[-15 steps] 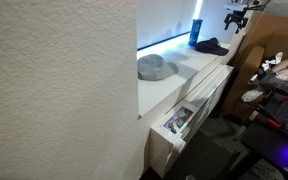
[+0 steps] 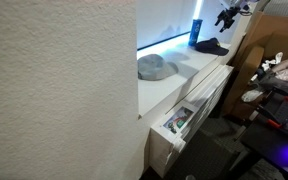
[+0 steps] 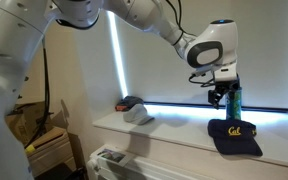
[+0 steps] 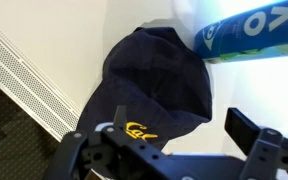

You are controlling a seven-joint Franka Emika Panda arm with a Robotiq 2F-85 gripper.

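Observation:
A dark navy cap [image 3: 234, 137] with yellow "Cal" lettering lies on the white window ledge. A blue can or bottle [image 4: 254, 32] stands behind it, and it also shows as a blue upright shape [image 2: 195, 31] in exterior view 1. My gripper is open above the cap, its two black fingers well apart with nothing between them. In exterior view 2 the gripper [image 3: 222, 96] hangs in front of the bottle [image 3: 234, 103], clear of the cap.
A grey hat [image 2: 156, 67] lies farther along the ledge [image 2: 164, 92]. Below the ledge stands a white radiator with a colourful picture on top. Cardboard boxes [image 3: 46, 145] and a dark table [image 2: 276, 146] are off to the side.
In exterior view 1 my gripper has moved left, over the cap and closer to the bottle. The cap, bottle and grey hat have not moved.

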